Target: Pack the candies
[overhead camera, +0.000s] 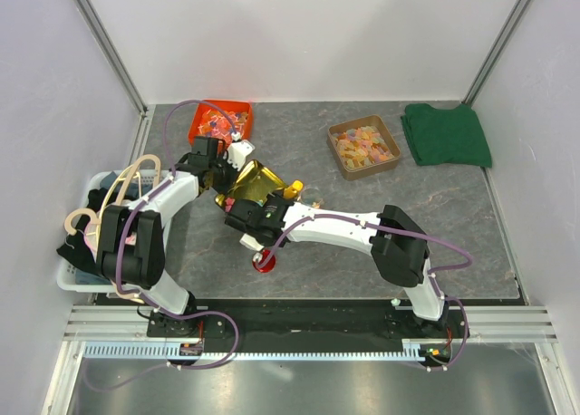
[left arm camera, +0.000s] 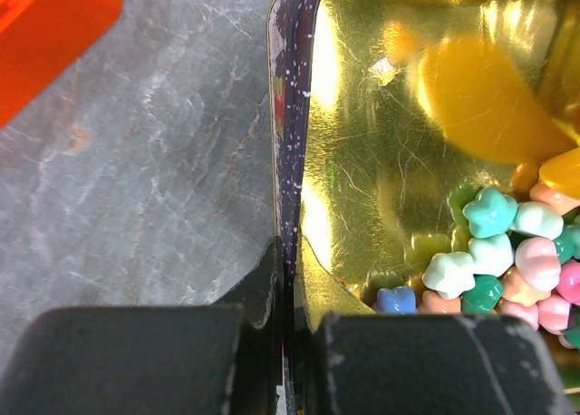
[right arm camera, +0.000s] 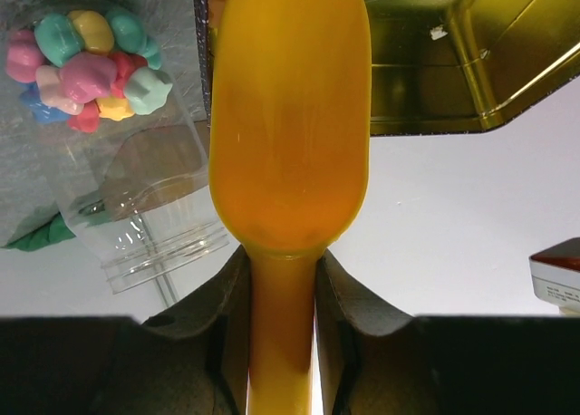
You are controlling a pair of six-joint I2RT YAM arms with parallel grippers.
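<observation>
A gold tin (left arm camera: pixel 362 175) is held tilted above the table, with pastel candies (left arm camera: pixel 489 256) heaped at one end. My left gripper is shut on the tin's side wall. In the right wrist view, an orange scoop (right arm camera: pixel 290 125) runs up between the fingers of my right gripper, shut on its handle. The scoop's bowl reaches over the tin, its far end cut off by the frame's edge. Beside the tin lies a clear container (right arm camera: pixel 118 179) with more candies (right arm camera: pixel 88 71) at its far end.
An orange-red tray (overhead camera: pixel 217 104) of wrapped sweets sits at the back left. Farther right are a brown box (overhead camera: pixel 372 169) of gummies and a folded green cloth (overhead camera: pixel 446 134). A laundry basket (overhead camera: pixel 68 276) is by the left arm. The table's front right is clear.
</observation>
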